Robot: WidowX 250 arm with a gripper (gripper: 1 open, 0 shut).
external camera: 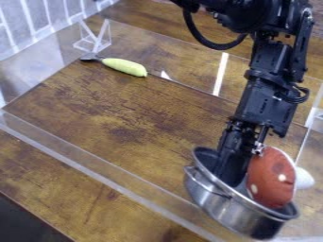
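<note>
A steel pot (217, 202) sits at the lower right of the camera view. An orange-red spotted object (270, 174), with a white part at its right, is at the pot's right side, over its rim. My black gripper (229, 172) reaches down into the pot's left part, beside the red object; its fingertips are hidden or too dark to make out, so whether it holds anything there cannot be seen.
A yellow-green corn-like object (124, 66) and a dark spoon-like item (91, 59) lie at the back left, near a clear stand (93, 40). Clear plastic walls border the wooden table (113, 123), whose middle is open.
</note>
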